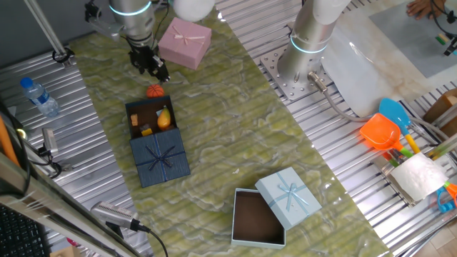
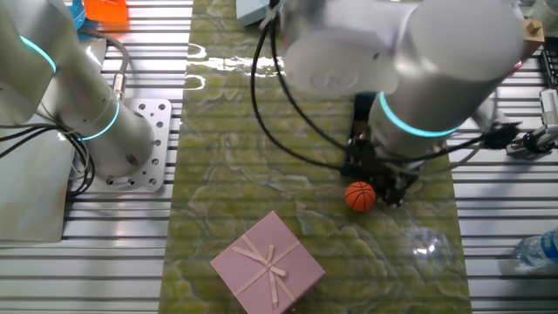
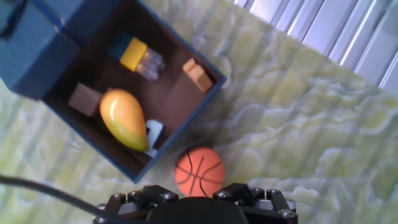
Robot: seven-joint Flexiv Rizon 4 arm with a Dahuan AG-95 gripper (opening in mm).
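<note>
An orange toy basketball (image 1: 155, 91) lies on the green mat, just outside the short edge of the dark blue box (image 1: 128, 118). My gripper (image 1: 151, 71) hangs above the mat on the ball's far side from the box. In the wrist view, the gripper stands open, and the basketball (image 3: 199, 172) shows ahead of the gap between its fingers. Inside the blue box (image 3: 180, 130) lie a yellow-green mango (image 3: 122, 118), a small orange-tan piece (image 3: 198, 75) and a yellow block (image 3: 134, 54). The box's lid (image 1: 161, 157) covers its other end.
A pink gift box (image 1: 186, 43) stands beside the arm. Farther off, a pale blue box (image 1: 258, 220) is empty, its lid (image 1: 289, 198) leaning on it. A water bottle (image 1: 40, 97) stands on the rails. The middle of the mat (image 1: 221, 135) is clear.
</note>
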